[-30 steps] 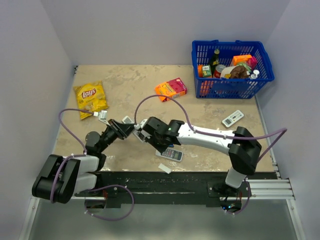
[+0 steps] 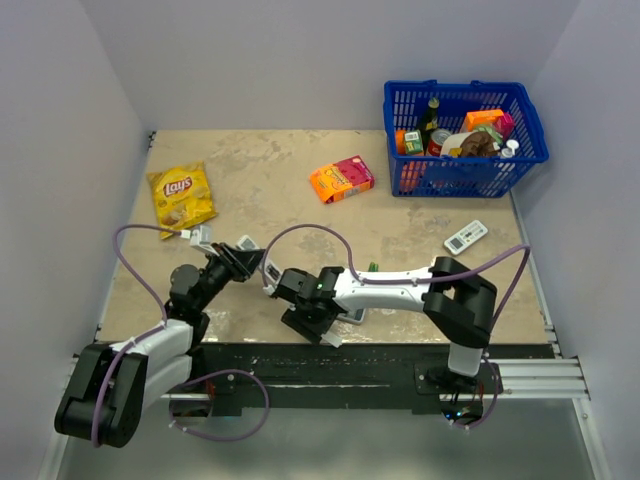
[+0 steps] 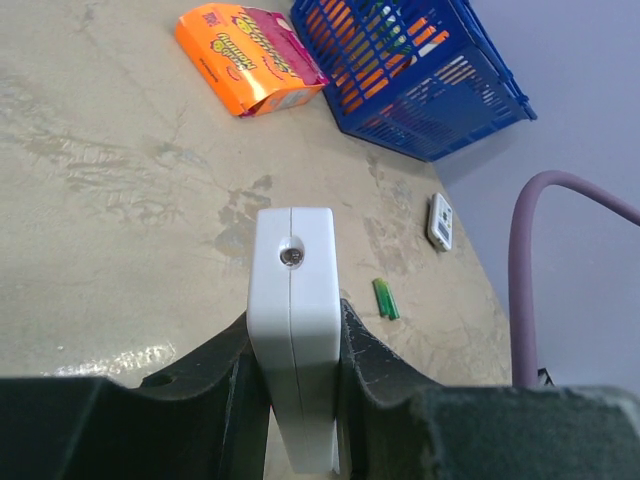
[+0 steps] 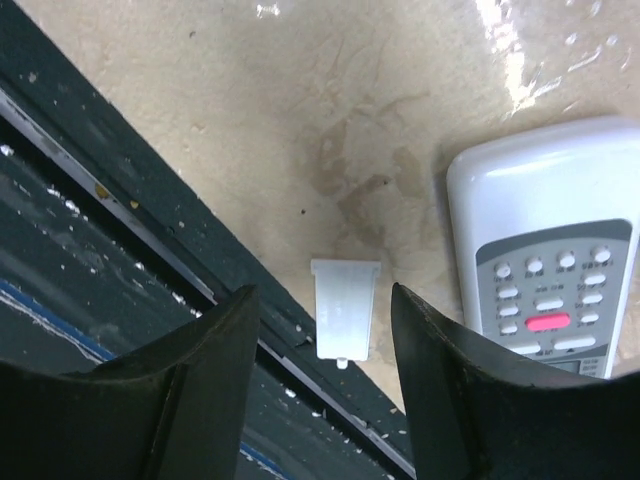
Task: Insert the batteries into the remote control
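My left gripper point(image 2: 258, 262) is shut on a white remote-like body point(image 3: 292, 300), whose end with a small screw hole faces the left wrist camera. A small white battery cover point(image 4: 344, 315) lies flat near the table's front edge. Over it my right gripper stands open; the cover shows between its fingers, with no visible grip on it. Close by rests a white remote control point(image 4: 545, 170) with grey keys, mostly hidden under the right arm in the top view. Two green batteries point(image 3: 385, 298) lie together on the table, only partly visible from above.
Another white remote point(image 2: 465, 237) lies at the right. Behind stands a blue basket point(image 2: 460, 178) of groceries. An orange snack box point(image 2: 342, 179) and a yellow chip bag point(image 2: 181, 198) lie further back. Bare table separates them.
My right gripper has moved toward the table's front edge, from above the nearer remote to the small white cover. My left gripper has shifted slightly, still with the white body.
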